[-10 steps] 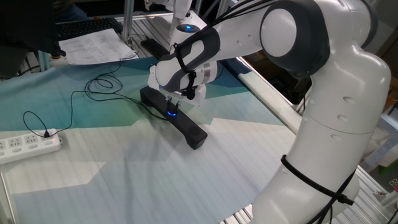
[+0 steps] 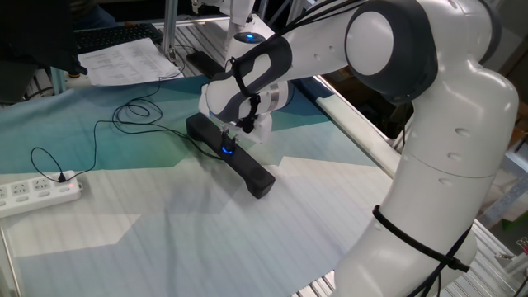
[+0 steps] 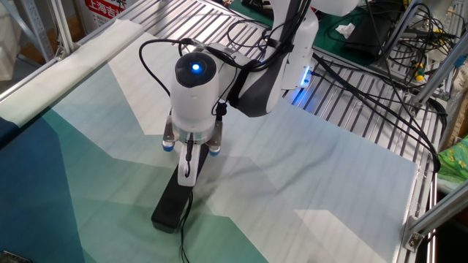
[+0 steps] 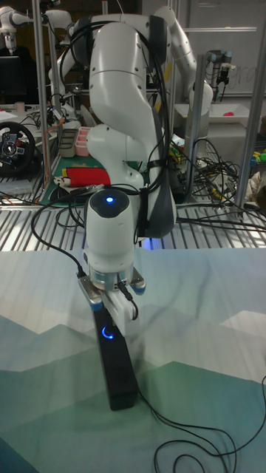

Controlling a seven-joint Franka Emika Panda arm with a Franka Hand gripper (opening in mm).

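Observation:
A long black speaker bar (image 2: 252, 175) lies on the table, with a round knob (image 2: 228, 148) on its top, lit by a blue ring. My gripper (image 2: 228, 140) points down at this knob, its fingertips right at it. Whether they press on the knob or stand slightly apart from it is too small to tell. In the second exterior view, the hand hides the knob and the middle of the speaker bar (image 3: 170, 208). From the front, the blue ring glows on the speaker bar (image 4: 118, 370) just beside the white hand.
A thin black cable (image 2: 150, 125) runs from the bar to a white power strip (image 2: 37, 195) at the left edge. Papers (image 2: 128, 62) and a keyboard (image 2: 115, 37) lie at the back. The table in front of the bar is clear.
My hand has turned very slightly over the knob. The speaker bar and cable have stayed where they were.

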